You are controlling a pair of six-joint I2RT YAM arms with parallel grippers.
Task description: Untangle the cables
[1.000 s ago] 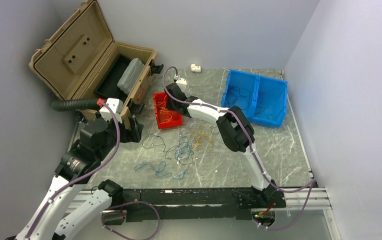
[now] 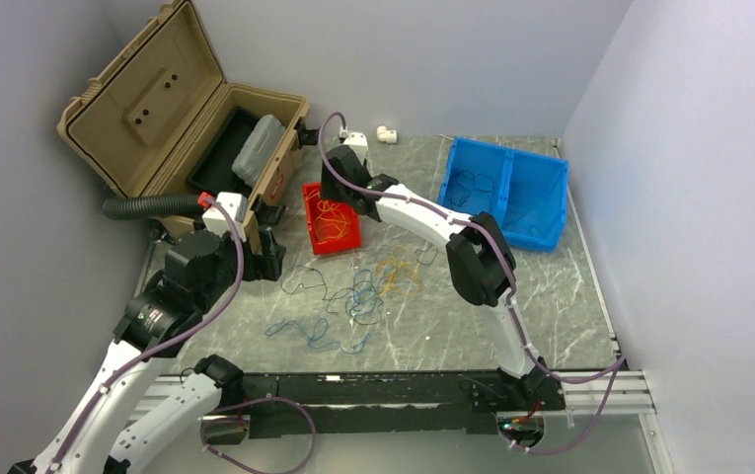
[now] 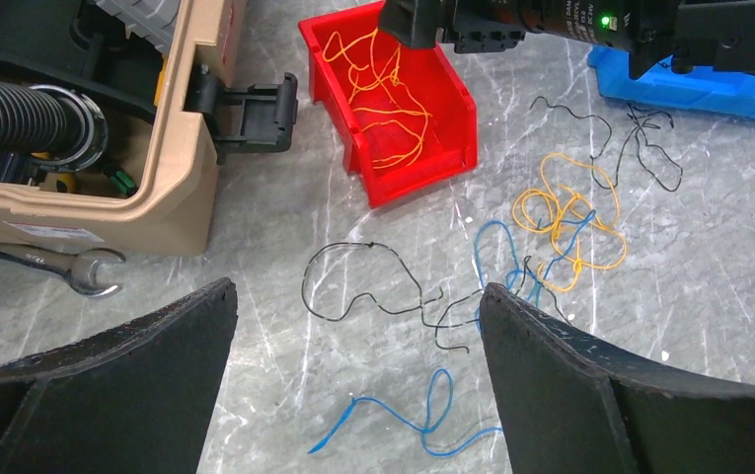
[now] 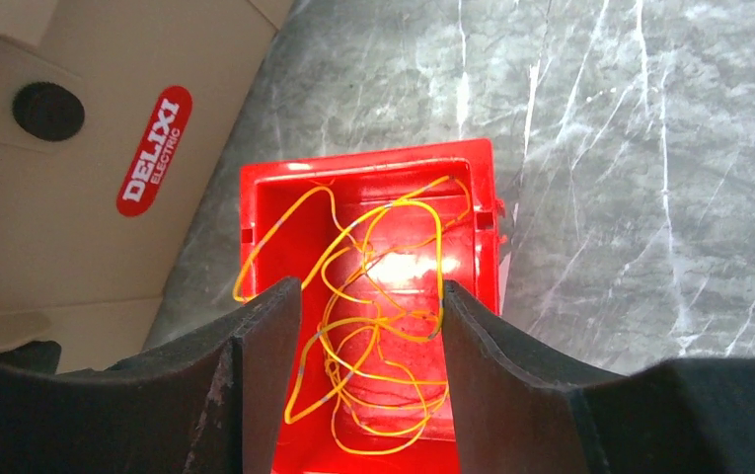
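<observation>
Yellow cables [image 4: 393,375] lie loosely looped in the red bin [image 4: 462,247]. Over it my right gripper has its fingers apart, a yellow strand passing at the right fingertip; whether that is gripped I cannot tell. On the table, in the left wrist view, are a black cable [image 3: 393,257], a tangle of yellow [image 3: 610,229] and blue [image 3: 483,229] cables, a separate blue cable [image 3: 398,413] and a dark tangle [image 3: 654,148]. My left gripper hangs open above the front-left of them, empty.
An open tan case [image 2: 235,99] with a grey hose stands back left, a wrench [image 3: 92,272] beside it. A blue two-part bin [image 2: 536,197] with dark cables is back right. A white fitting [image 2: 387,135] lies at the back. The front right of the table is clear.
My right arm has moved back and slightly left over the red bin, the gripper rising a little. The left arm has moved slightly right, and the cables on the table look unchanged.
</observation>
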